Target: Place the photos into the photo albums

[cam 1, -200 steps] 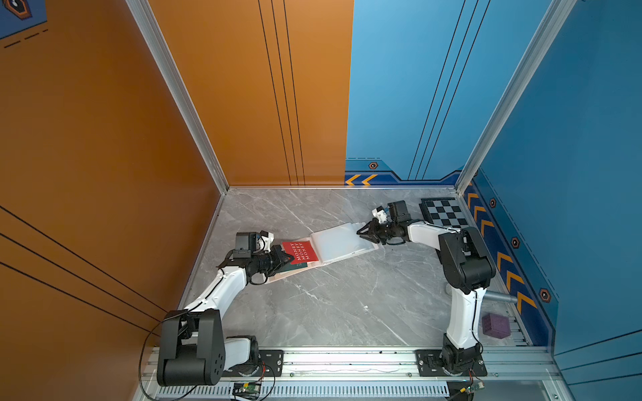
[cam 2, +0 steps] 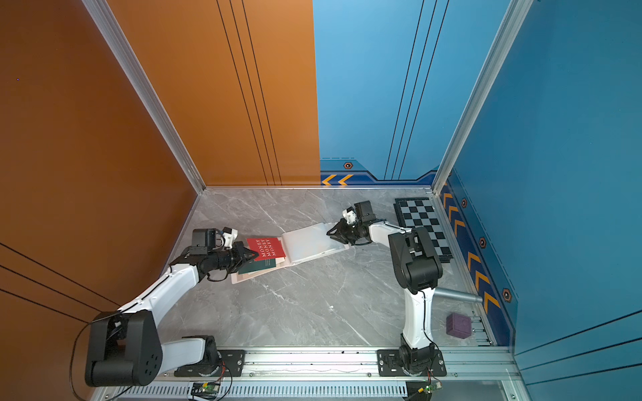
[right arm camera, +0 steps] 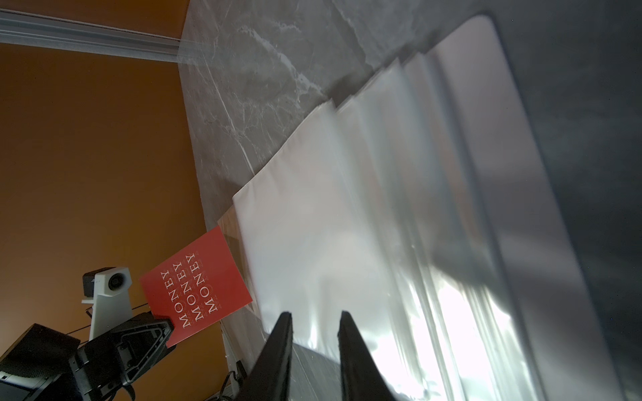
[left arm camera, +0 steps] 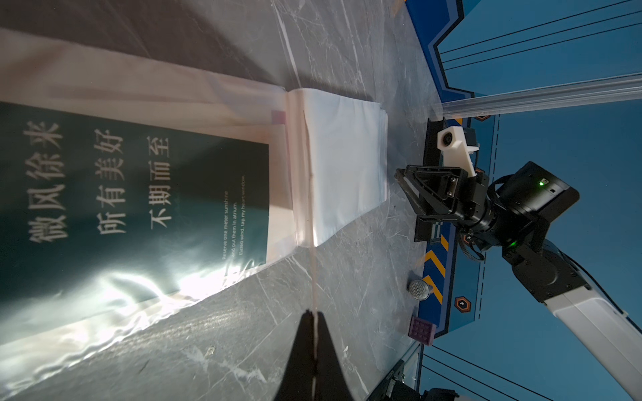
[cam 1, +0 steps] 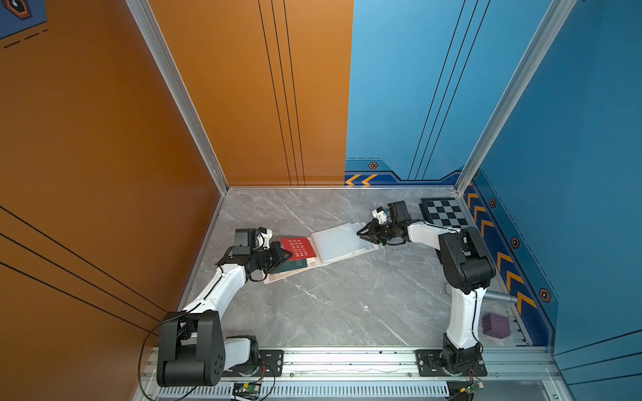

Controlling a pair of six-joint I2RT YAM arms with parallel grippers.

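An open photo album with clear sleeves lies mid-table. Its left page holds a dark green photo with white Chinese characters. Above that hangs a red MONEY card at my left gripper; in the left wrist view its thin edge runs between the closed fingertips of that gripper, and the right wrist view shows its printed face. My right gripper is over the right page stack of translucent sleeves, fingers part open, with nothing clearly between them.
A checkerboard lies at the back right, partly behind the right arm. A grey cylinder and a purple block sit at the front right. The front middle of the table is clear.
The red card and my left gripper have shifted slightly up and leftward in the top left view over the last second. The right arm looks unchanged.
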